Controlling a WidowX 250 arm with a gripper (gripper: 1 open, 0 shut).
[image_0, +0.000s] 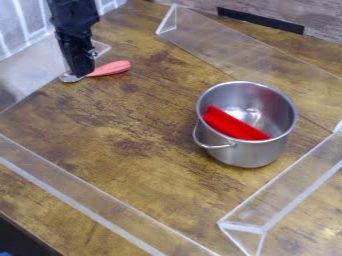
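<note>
My black gripper is at the upper left of the camera view, low over a utensil with a pink-red handle and a metal end, which lies on the wooden table. The fingers look shut, and I cannot make out anything held between them. The gripper partly hides the utensil.
A steel pot with a red object inside stands at the right. Clear plastic barriers run along the left, back and right sides. The middle of the wooden table is clear.
</note>
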